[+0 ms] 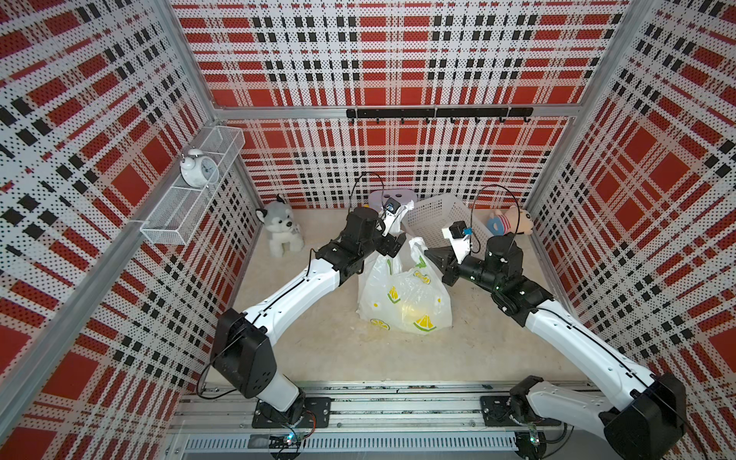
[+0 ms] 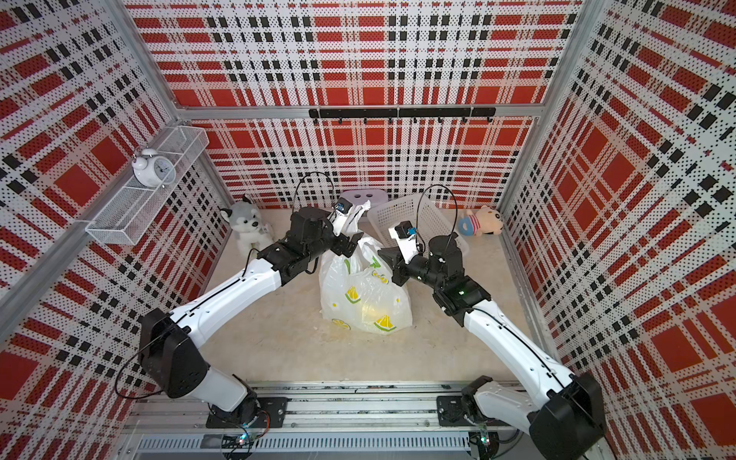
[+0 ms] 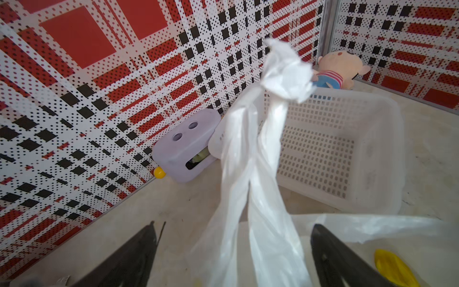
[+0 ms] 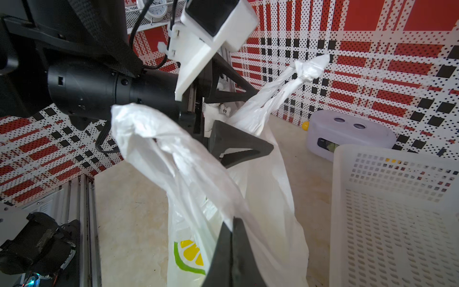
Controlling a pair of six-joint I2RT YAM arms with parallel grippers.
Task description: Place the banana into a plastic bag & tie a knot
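Observation:
The white plastic bag [image 1: 406,303] with printed yellow fruit slices stands upright at mid-table. Its left handle [image 3: 253,143], bunched near the top, rises between the spread fingers of my open left gripper. On the opposite side, my right gripper is shut on thin film of the bag's right handle [image 4: 172,143], whose loose end sticks up toward the left arm. Deep in the bag's mouth a yellow patch [image 3: 394,267] shows; it may be the banana, but a print cannot be ruled out. No knot is visible between the two handles.
Right behind the bag lies a white perforated basket [image 3: 330,143]. A lilac box [image 3: 186,143] stands by the back wall. Plush toys sit at the back corners: a grey dog [image 1: 282,226] and a pink one [image 1: 515,222]. Bare table [image 1: 345,352] lies in front.

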